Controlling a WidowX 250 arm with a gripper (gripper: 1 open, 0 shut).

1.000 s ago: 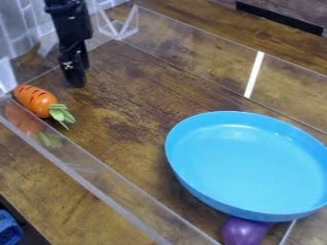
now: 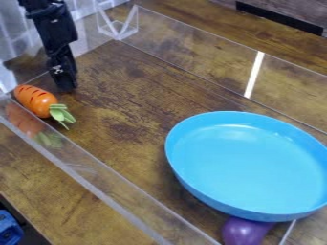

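My black gripper (image 2: 64, 75) is low at the upper left of the camera view, by the clear side wall, just above an orange toy carrot (image 2: 36, 100) with pale green leaves. The gripper is open; its fingertips are small and dark, and I see nothing held between them. A large light blue plate (image 2: 246, 165) lies at the right. A purple toy eggplant (image 2: 244, 231) is partly hidden below the plate.
Clear plastic walls bound the wooden surface (image 2: 134, 115). The middle of the surface between carrot and plate is bare. A blue object (image 2: 8, 230) sits outside at the lower left.
My gripper has moved left toward the wall since a second ago. The carrot, plate and eggplant have not visibly moved.
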